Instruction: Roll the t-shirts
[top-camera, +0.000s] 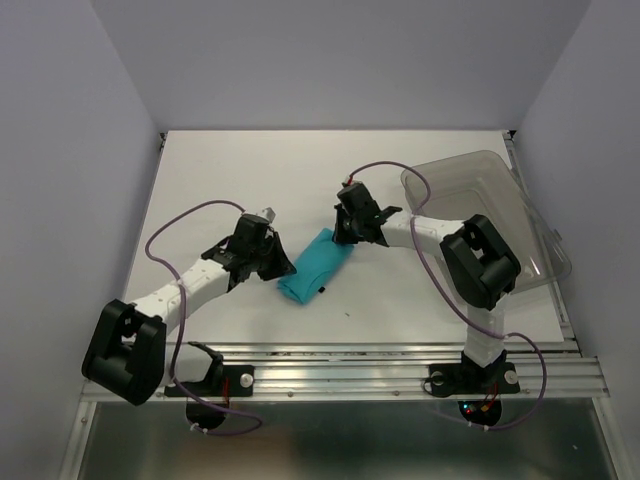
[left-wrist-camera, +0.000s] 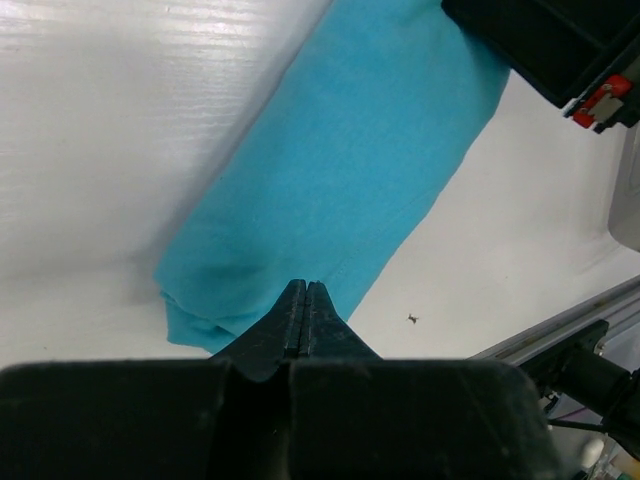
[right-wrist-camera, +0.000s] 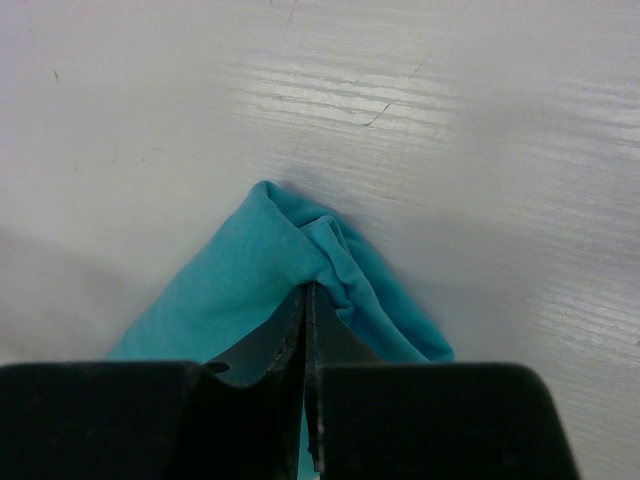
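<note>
A teal t-shirt (top-camera: 317, 264) lies as a narrow folded strip, slanting across the middle of the white table. At its far end my right gripper (top-camera: 339, 239) is shut on the cloth; in the right wrist view, bunched teal fabric (right-wrist-camera: 265, 245) rises around those fingertips. Over the near-left end stands my left gripper (top-camera: 290, 270), shut, with nothing showing between its fingers. The left wrist view shows those fingertips (left-wrist-camera: 297, 300) in front of the cloth's near end, where a loose layer (left-wrist-camera: 190, 325) shows; contact there is unclear.
A clear plastic bin (top-camera: 480, 185) fills the table's right side, close to my right arm. Free table (top-camera: 240, 165) extends behind and to the left of the shirt. A small dark speck (left-wrist-camera: 413, 319) lies beside the cloth.
</note>
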